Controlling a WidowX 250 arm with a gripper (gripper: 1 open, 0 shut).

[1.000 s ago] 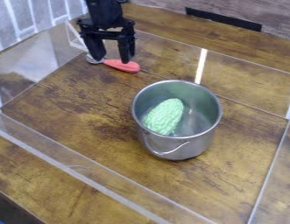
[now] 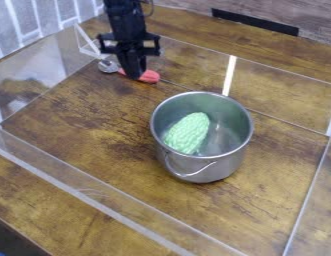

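The dark gripper (image 2: 128, 60) hangs at the top centre-left over a red-handled item (image 2: 148, 76) with a silver end (image 2: 109, 65) lying on the wooden table. Its fingers are small and dark; they appear close together, with nothing clearly between them. A steel pot (image 2: 228, 150) stands right of centre, holding a pale green textured object (image 2: 188, 131).
Clear, strip-like edges run along the left and right of the wooden table. A white strip (image 2: 229, 75) lies behind the pot. The middle and front-left of the table are free.
The gripper has closed its fingers and looks narrower than before, now sitting over the middle of the red-handled item. The pot and its content have not moved.
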